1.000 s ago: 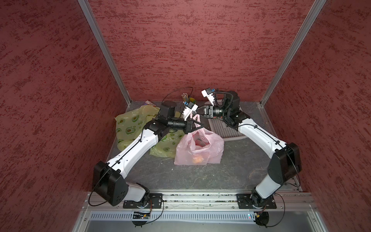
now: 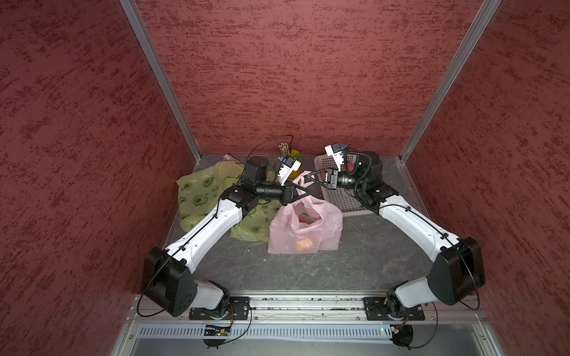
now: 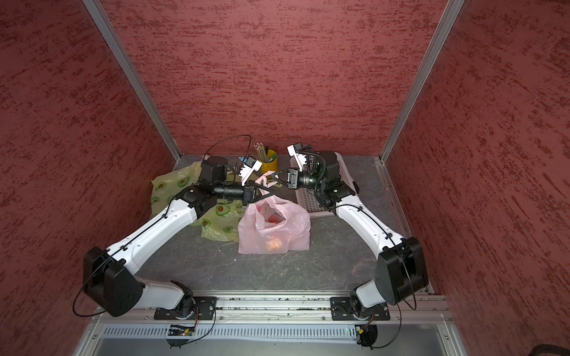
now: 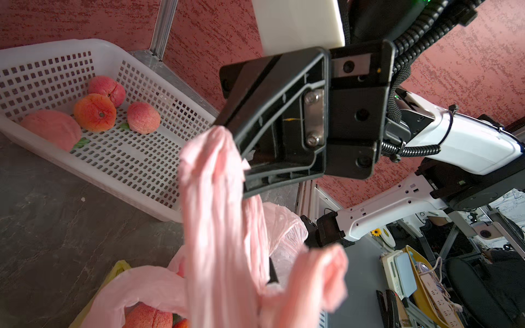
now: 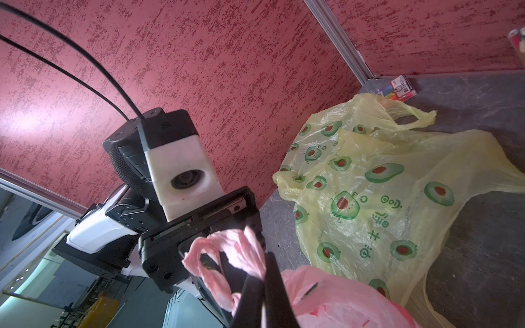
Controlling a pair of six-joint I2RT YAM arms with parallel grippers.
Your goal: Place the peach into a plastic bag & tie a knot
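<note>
The pink plastic bag (image 2: 285, 238) stands on the table, its mouth partly open, with a peach (image 2: 304, 244) showing through its front. In the left wrist view, peaches (image 4: 147, 317) also show inside the bag. My right gripper (image 2: 307, 176) is shut at the upper end of the bag's twisted handle (image 4: 213, 218), which appears pinched at its tips. Just below and in front, my left gripper (image 2: 310, 195) is shut, its fingertips beside the handle strands. Pink plastic covers most of its fingers in the left wrist view, so whether it pinches any is hidden.
Behind the right arm sits a white basket (image 4: 125, 188) holding several peaches (image 4: 95, 112). A yellow-green avocado-print bag (image 5: 355, 218) lies flat on the left. A yellow pencil cup (image 3: 270, 160) stands at the back. The table front is clear.
My right gripper has moved to the right and slightly down in the top left view, and the handle's upper end has been drawn to the right. The left gripper and bag body barely moved.
</note>
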